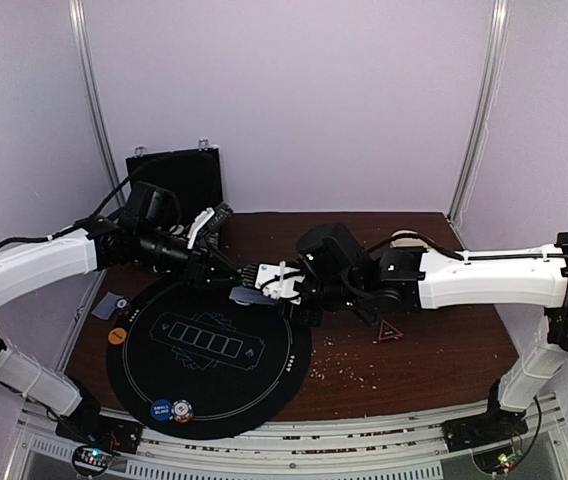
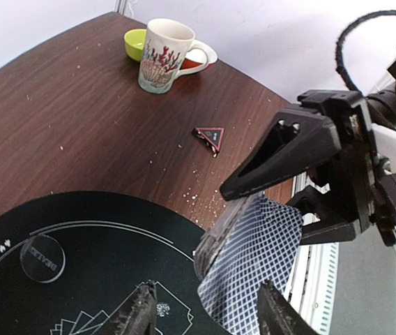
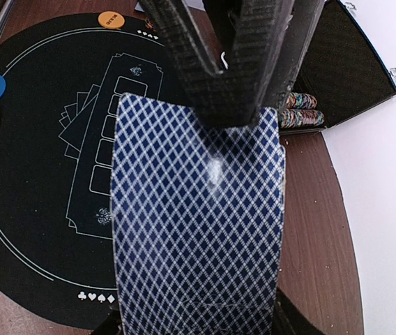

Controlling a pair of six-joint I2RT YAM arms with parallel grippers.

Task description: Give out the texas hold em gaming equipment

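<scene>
A blue-and-white patterned card deck [image 3: 198, 216] is clamped in my right gripper, raised over the table. In the top view, the deck [image 1: 252, 297] shows only as a pale patch under the arms. My left gripper is open, its dark fingers [image 2: 136, 310] on either side of the deck's lower end in the left wrist view. Seen from the right wrist, the left gripper's fingers overlap the deck's top edge; whether they touch it I cannot tell. Below lies the black round poker mat [image 1: 209, 400].
A blue small blind disc [image 1: 161, 410], a chip stack [image 1: 182, 410] and an orange disc [image 1: 117, 336] lie on the mat. An open black case [image 1: 174, 178] with chips [image 3: 300, 112] stands behind. A mug [image 2: 164, 56] and a red triangle [image 1: 389, 331] are rightward.
</scene>
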